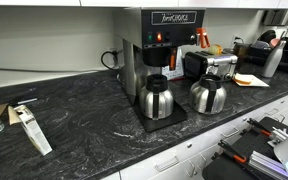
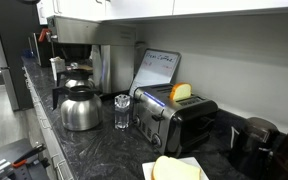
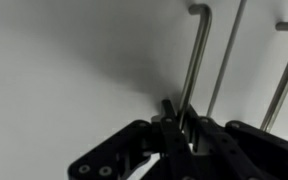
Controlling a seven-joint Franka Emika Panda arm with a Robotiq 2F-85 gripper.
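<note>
In the wrist view, my gripper is shut on a slim metal bar handle (image 3: 196, 55) at the handle's lower end, one finger on each side. The handle's upper end bends toward a plain pale panel (image 3: 74, 80), which looks like a cabinet or drawer front. A narrow seam runs just right of the handle. Past it, a second, similar handle (image 3: 287, 75) stands free. Neither exterior view clearly shows the gripper or the gripped handle.
On the dark counter (image 1: 64, 110) stand a coffee maker (image 1: 144, 60), steel carafes (image 1: 207, 96) and a toaster (image 2: 174, 120) with bread (image 2: 180, 91) in its top. More bread (image 2: 174, 169) lies on a napkin. A white carton (image 1: 32, 130) is at the far left.
</note>
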